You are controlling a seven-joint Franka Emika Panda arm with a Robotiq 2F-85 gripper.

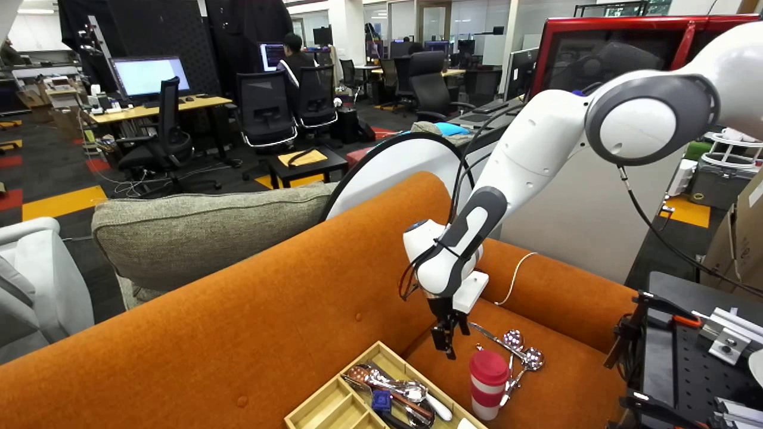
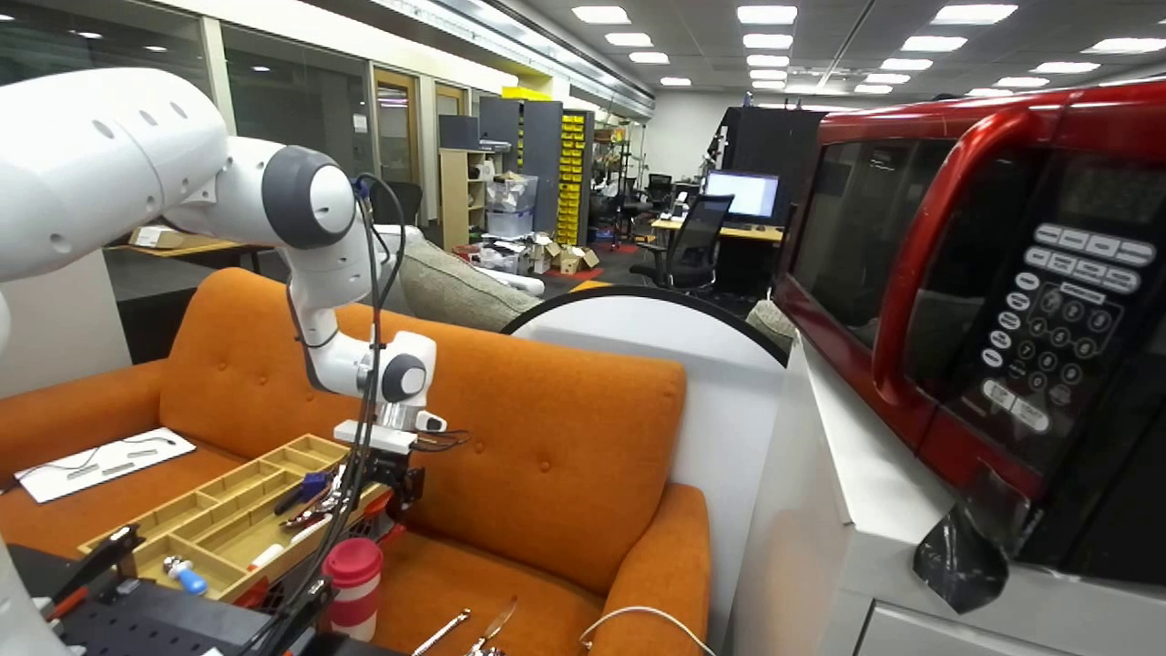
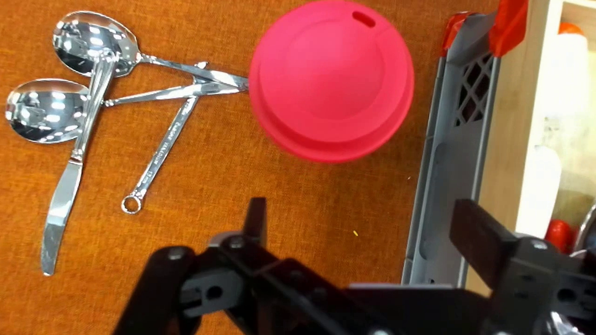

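Note:
My gripper is open above the orange sofa seat, its black fingers wide apart with only bare fabric and a bit of grey crate between them in the wrist view. A cup with a red lid stands upright just beyond the fingers. In exterior view 1 the same cup shows red and white bands. Left of it in the wrist view lie two shiny serving spoons, a table knife and a wrench, partly overlapping. The cup lid hides the spoon handles' ends.
A wooden organizer holding several utensils sits beside the cup. Under its edge is a grey crate with red clips. The sofa backrest rises close behind the gripper. A black cart stands at the front right.

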